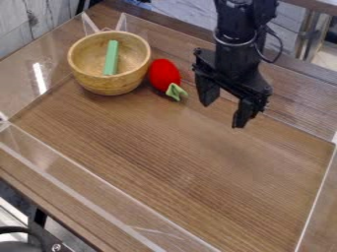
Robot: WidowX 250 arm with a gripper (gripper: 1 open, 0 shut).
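My black gripper is at the upper right of the camera view, above the wooden table, its dark fingers spread apart and nothing visible between them. Just left of it a red object with a pale green tip lies on the table. Further left sits a tan bowl with a green stick-like object inside it.
The front and middle of the table are bare. Raised edges run along the back right and down the right side, near the arm.
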